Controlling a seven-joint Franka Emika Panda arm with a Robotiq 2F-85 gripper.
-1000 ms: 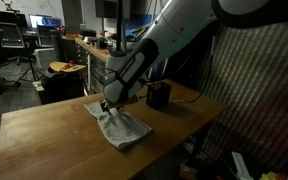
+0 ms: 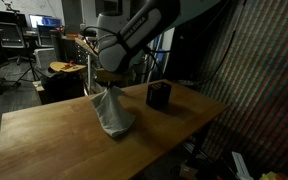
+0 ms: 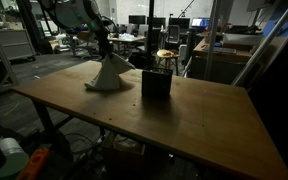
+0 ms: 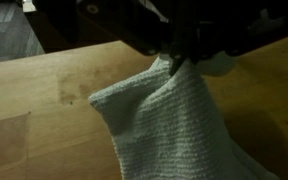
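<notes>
A light grey, ribbed cloth (image 2: 113, 114) hangs in folds from my gripper (image 2: 112, 86), its lower part on or just over the wooden table. In exterior view 2 the cloth (image 3: 108, 75) forms a peak beneath the gripper (image 3: 106, 48) and spreads out below. The wrist view has the gathered cloth (image 4: 174, 115) rising to the gripper, which is shut on it. The fingertips are dark and hard to make out there.
A black box-shaped holder (image 2: 158, 95) stands on the table to the right of the cloth. Bare wooden tabletop (image 2: 44, 140) lies to the left and front.
The gripper has risen from the table with the cloth pinched in it. Once spread flat, the cloth now hangs up in a narrow, draped shape.
</notes>
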